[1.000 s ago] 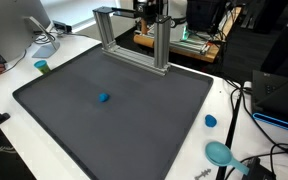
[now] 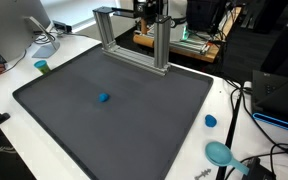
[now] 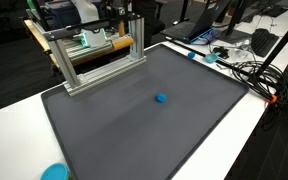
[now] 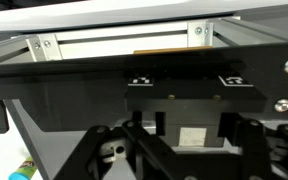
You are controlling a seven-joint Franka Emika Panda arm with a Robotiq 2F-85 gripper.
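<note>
In the wrist view my gripper has its two dark fingers apart, with a visible gap between them. Directly beyond the fingertips is a dark block (image 4: 194, 98) on the front of a long black bar (image 4: 74, 95). Whether the fingers touch that block cannot be made out. The bar seems to belong to the metal frame (image 3: 102, 72) at the back of the grey board (image 3: 134, 125). At the top edge of the exterior views the gripper is too dark and cut off to make out.
A small blue object (image 2: 104, 97) lies on the mostly bare board. A green-topped cup (image 2: 42, 67) stands beyond its left edge. A blue piece (image 2: 210, 121) and a turquoise ladle-like object (image 2: 222, 155) lie to the right, near loose black cables (image 2: 254, 120).
</note>
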